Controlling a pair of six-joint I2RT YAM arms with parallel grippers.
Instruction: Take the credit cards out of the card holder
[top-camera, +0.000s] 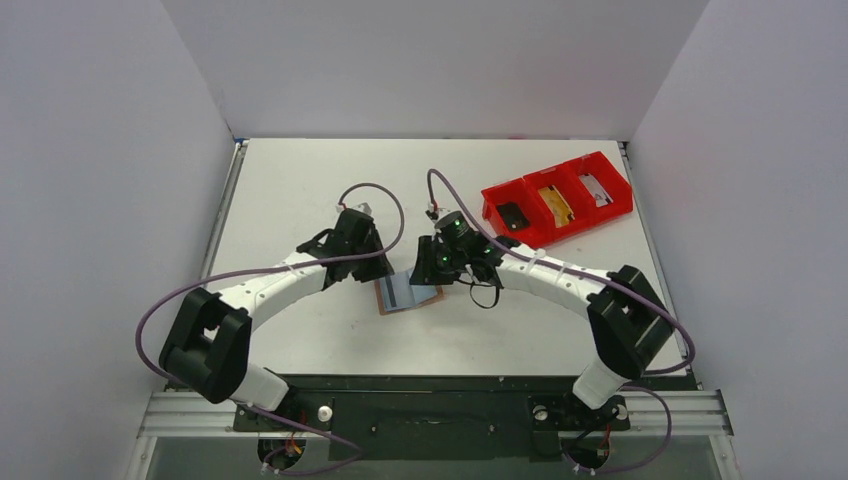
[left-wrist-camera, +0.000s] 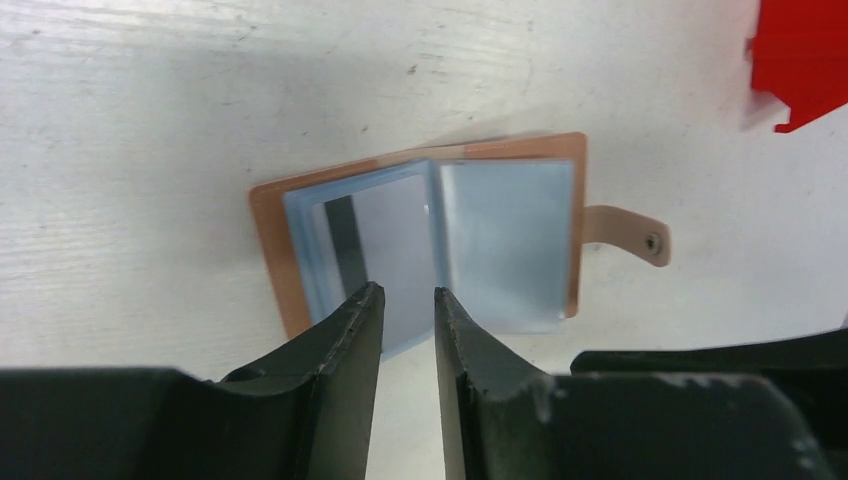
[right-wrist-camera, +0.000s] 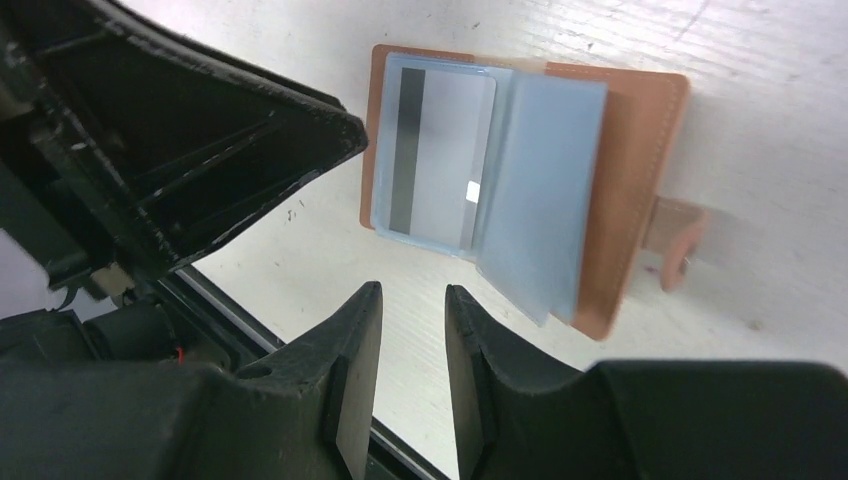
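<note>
The brown card holder (top-camera: 411, 293) lies unfolded on the table, with bluish clear sleeves. In the left wrist view, a white card (left-wrist-camera: 398, 250) with a dark stripe sits in the holder's left sleeve, while the right-hand sleeve (left-wrist-camera: 510, 240) shows no card. My left gripper is partly open with nothing between its fingers, near the holder's left half. Seen from the right wrist, that right-hand sleeve (right-wrist-camera: 545, 190) stands lifted off its backing. My right gripper is open and empty, beside the holder's near edge in that view.
A red tray (top-camera: 592, 236) at the back right has three compartments, holding a dark card (top-camera: 513, 216), a yellow card (top-camera: 556, 205) and a pale card (top-camera: 596, 190). The two grippers stand close together over the holder. Clear table lies left and in front.
</note>
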